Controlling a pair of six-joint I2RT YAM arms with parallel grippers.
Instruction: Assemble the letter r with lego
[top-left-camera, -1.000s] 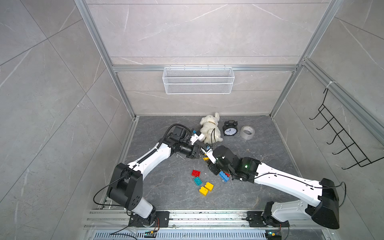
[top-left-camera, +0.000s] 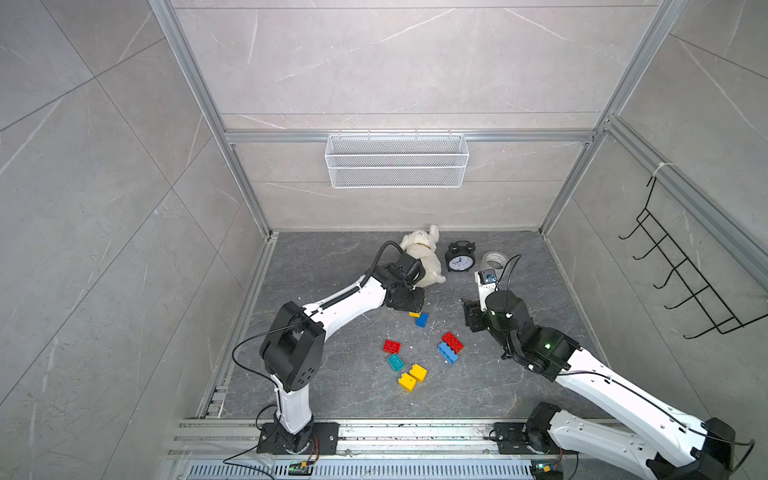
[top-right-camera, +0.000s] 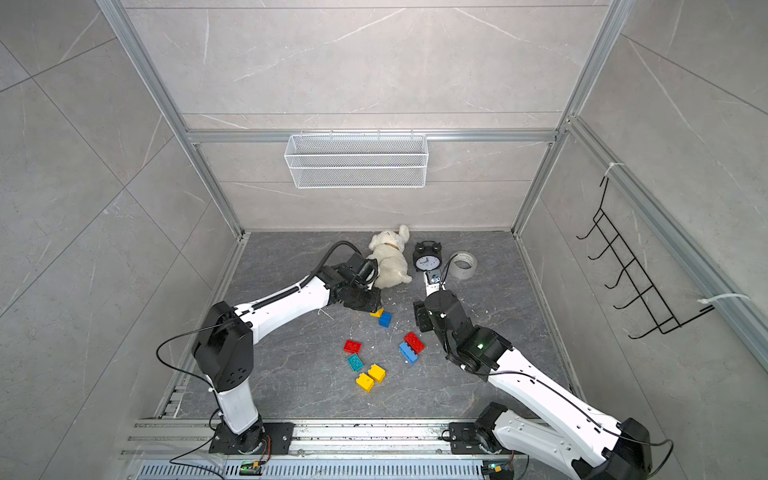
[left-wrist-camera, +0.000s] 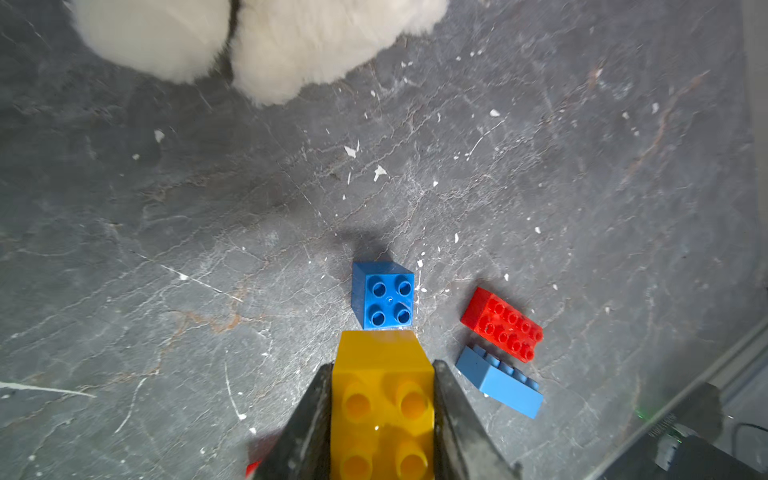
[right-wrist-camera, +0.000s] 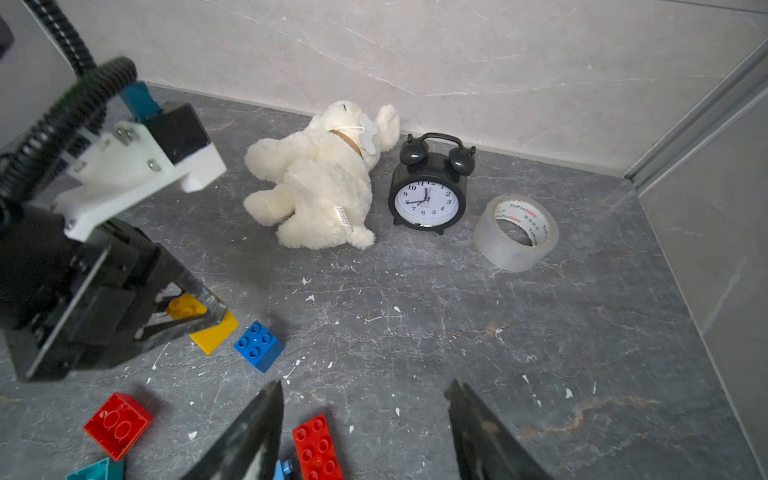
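Observation:
A yellow brick (left-wrist-camera: 382, 392) is pinched between the fingers of my left gripper, studs facing the camera in the left wrist view. Just beyond it a small blue brick (left-wrist-camera: 389, 300) stands on the floor. My right gripper is open and empty, held off to the right, above a red brick (right-wrist-camera: 317, 448). That red brick lies against a light blue brick (left-wrist-camera: 502, 384). Nearer the front are another red brick (top-left-camera: 391, 346), a teal brick (top-left-camera: 396, 362) and two yellow bricks (top-left-camera: 418, 373).
A white plush toy (right-wrist-camera: 324, 180), a black alarm clock (right-wrist-camera: 428, 188) and a tape roll (right-wrist-camera: 516, 233) are at the back. A wire basket (top-left-camera: 397, 162) and a hook rack (top-left-camera: 680, 268) hang on the walls. Open floor spreads on the right.
My right arm has drawn back to the right, uncovering the red and light blue bricks. The left arm has swung toward the back and right with the yellow brick, now close by the blue brick.

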